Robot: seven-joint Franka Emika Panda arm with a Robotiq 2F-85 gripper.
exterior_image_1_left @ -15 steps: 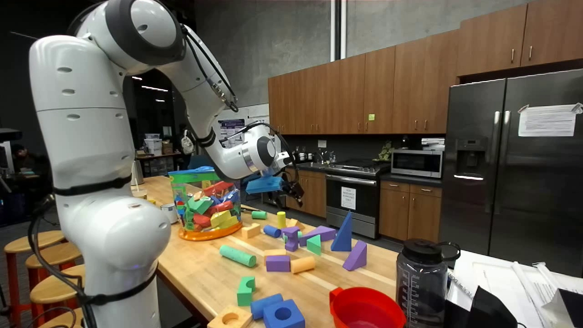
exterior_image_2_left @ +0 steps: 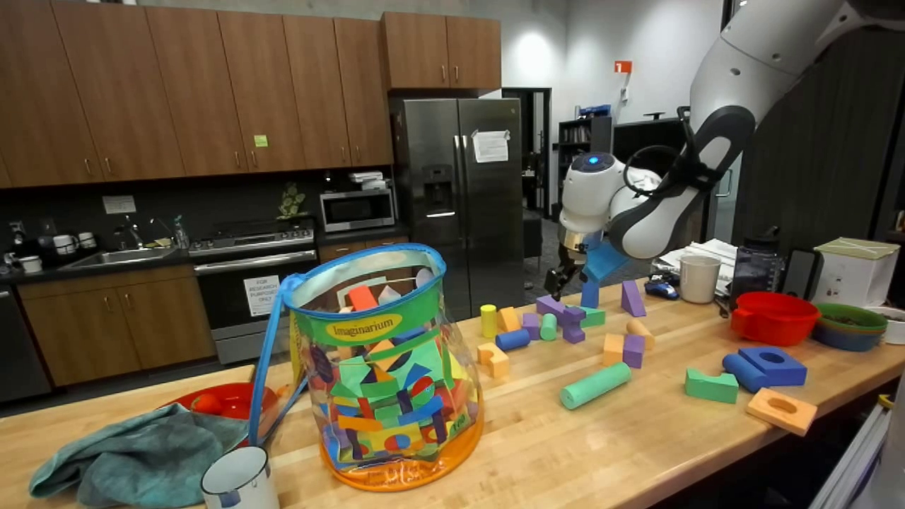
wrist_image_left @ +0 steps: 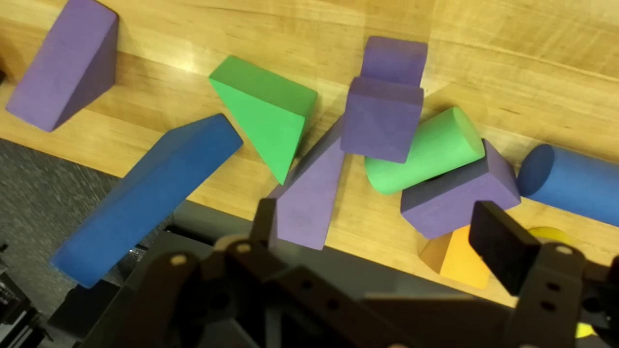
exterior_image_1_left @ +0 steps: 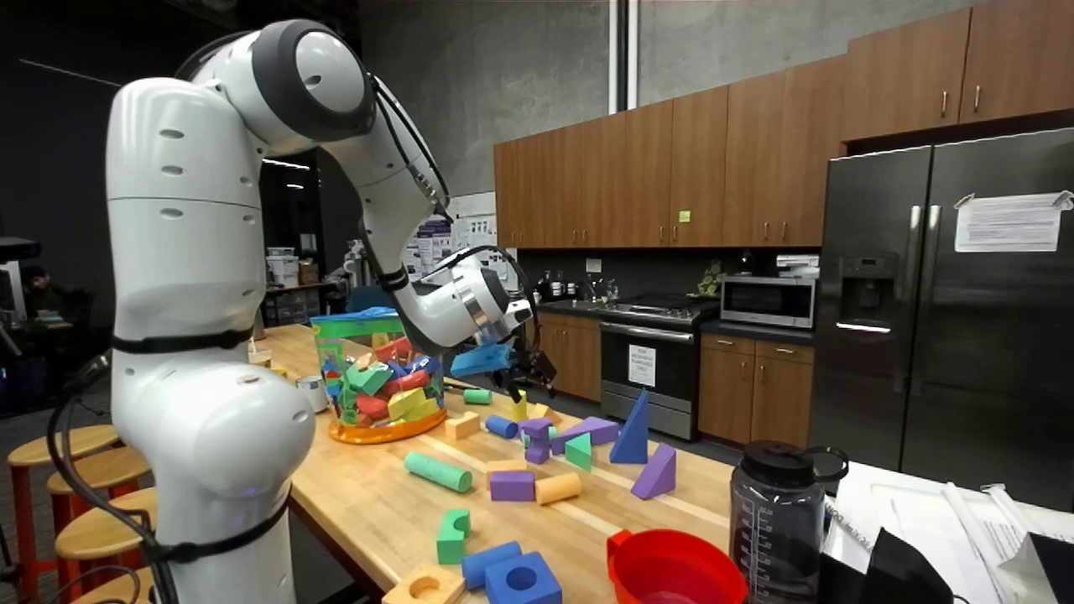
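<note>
My gripper stands open above the far edge of the wooden counter, its dark fingers wide apart and nothing held. Below it in the wrist view lie a long purple wedge (wrist_image_left: pixel 310 200), a stack of purple blocks (wrist_image_left: pixel 383 116), a green cylinder (wrist_image_left: pixel 432 151) and a purple triangular block (wrist_image_left: pixel 458 197). An orange block (wrist_image_left: pixel 465 261) shows partly beside one finger. Further left are a green triangle (wrist_image_left: pixel 264 107), a tall blue wedge (wrist_image_left: pixel 151 194) and another purple wedge (wrist_image_left: pixel 66 64). A blue cylinder (wrist_image_left: pixel 574 180) is on the right. In exterior view 2 a yellow cylinder (exterior_image_2_left: pixel 488 322) stands upright.
A clear bag (exterior_image_2_left: pixel 394 399) full of blocks stands on the counter, near a cloth (exterior_image_2_left: pixel 136 454) and a mug (exterior_image_2_left: pixel 240 483). Toward the other end are a red bowl (exterior_image_2_left: pixel 773 318) and a dark bottle (exterior_image_1_left: pixel 775 523). Bare counter lies between the bag and the long green cylinder (exterior_image_2_left: pixel 595 386).
The arm has leaned forward and my gripper has come lower, closer to the blocks near the counter's far edge. The blocks appear unmoved.
</note>
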